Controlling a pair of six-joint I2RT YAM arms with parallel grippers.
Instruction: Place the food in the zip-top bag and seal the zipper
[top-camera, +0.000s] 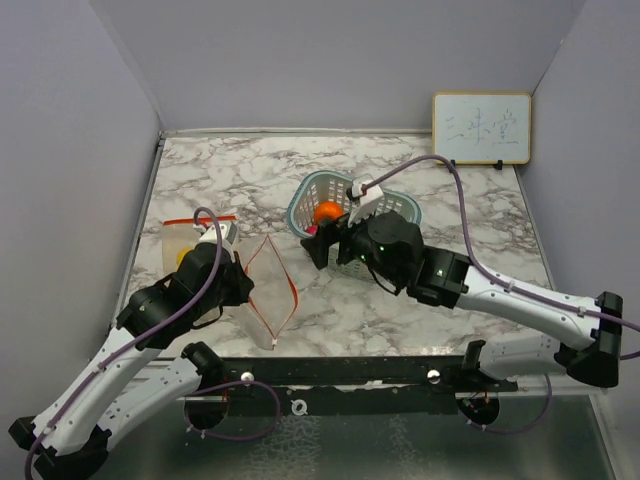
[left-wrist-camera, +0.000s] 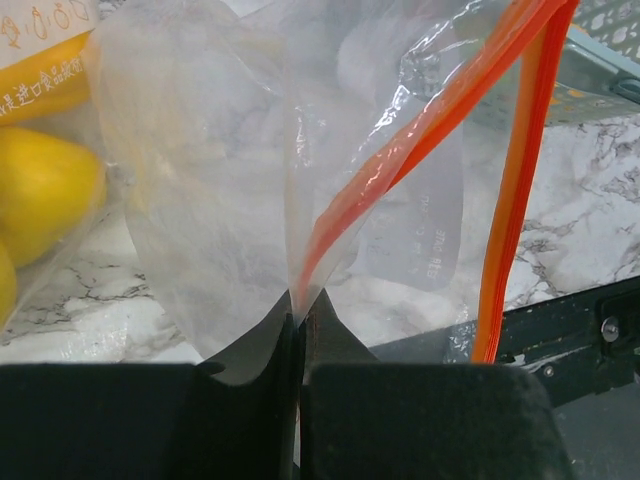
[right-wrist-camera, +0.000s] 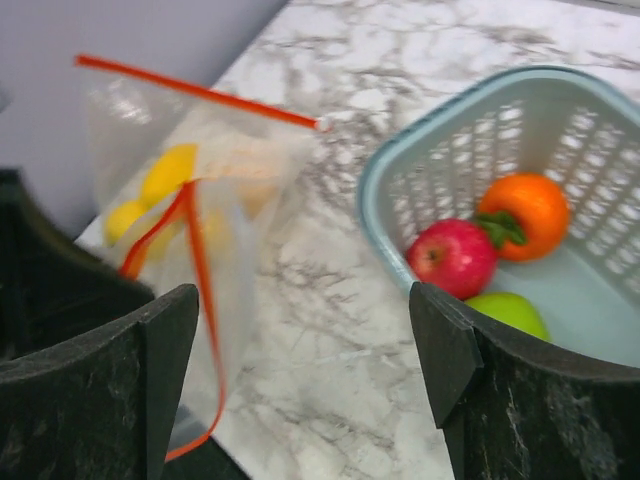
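A clear zip top bag (left-wrist-camera: 230, 180) with orange zipper strips hangs from my left gripper, which is shut on its film. In the top view the bag's mouth (top-camera: 270, 290) gapes toward the right. My right gripper stands open and empty, above the near left side of the blue-green basket (right-wrist-camera: 378, 205). An orange fruit (right-wrist-camera: 532, 212), a red fruit (right-wrist-camera: 453, 258) and a green fruit (right-wrist-camera: 512, 314) lie inside the basket; its near part is hidden behind the right gripper.
On the left lies another clear bag with an orange strip (right-wrist-camera: 190, 91) and yellow food (right-wrist-camera: 170, 175) in it. A whiteboard (top-camera: 482, 127) stands at the back right. Marble tabletop (top-camera: 240, 170) is bare behind the bags and right of the basket.
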